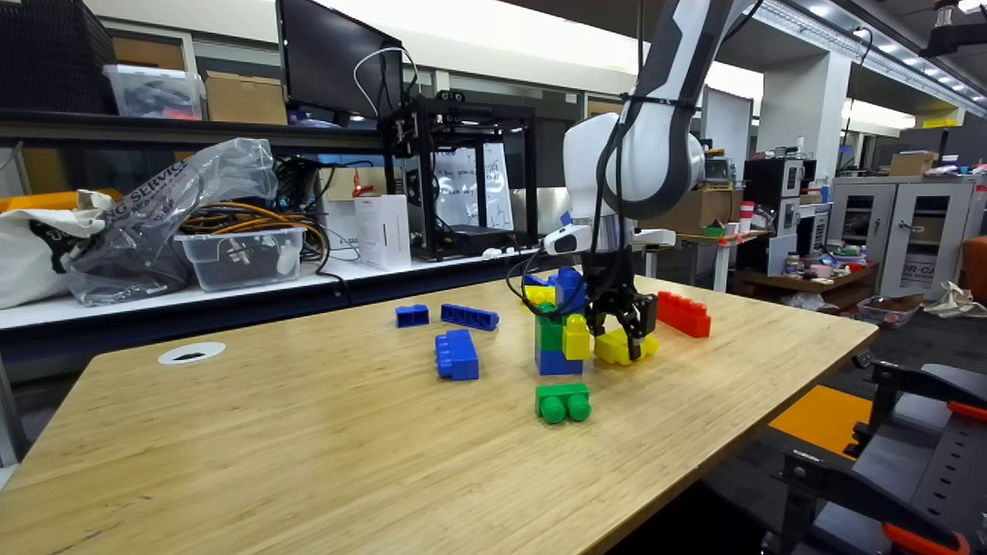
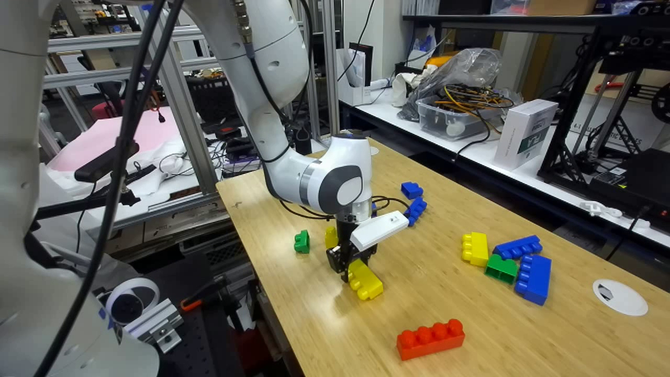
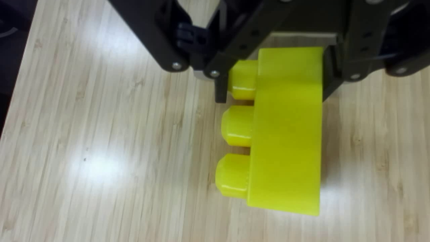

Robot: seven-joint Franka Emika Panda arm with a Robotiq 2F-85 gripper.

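A yellow brick (image 3: 288,137) lies on its side, its round studs turned to the left in the wrist view. My gripper is shut on its upper end, with one finger (image 3: 220,89) at the stud side and the other against the flat side. In exterior view 2 the yellow brick (image 2: 365,283) is at or very near the tabletop, and its far end is hidden by the fingers. Beside the gripper in exterior view 1 stands a small stack with a green brick (image 1: 548,333), a blue brick (image 1: 560,362) and a yellow brick (image 1: 575,337).
A green brick (image 1: 561,403) lies in front of the stack. The red brick (image 2: 431,340) is apart from the gripper, and blue bricks (image 1: 457,355) are scattered to the left. Several bricks cluster round a green one (image 2: 501,269). The table's near left is bare.
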